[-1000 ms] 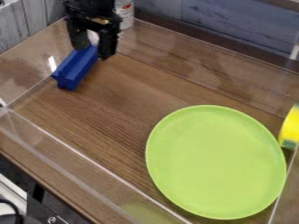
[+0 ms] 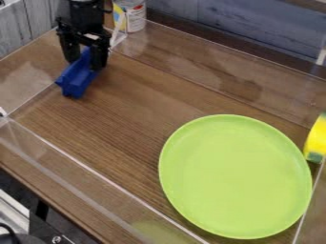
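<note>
A black gripper hangs at the upper left over a dark blue oblong block, its fingers down around or just above the block's far end; whether it grips the block cannot be told. A large lime-green plate lies on the wooden table at the right.
A white can with a label stands at the back behind the gripper. A yellow object sits at the right edge. The middle of the table is clear. A grey wall bounds the back.
The gripper has moved left and down onto the blue block's far end. The plate and yellow object are unchanged.
</note>
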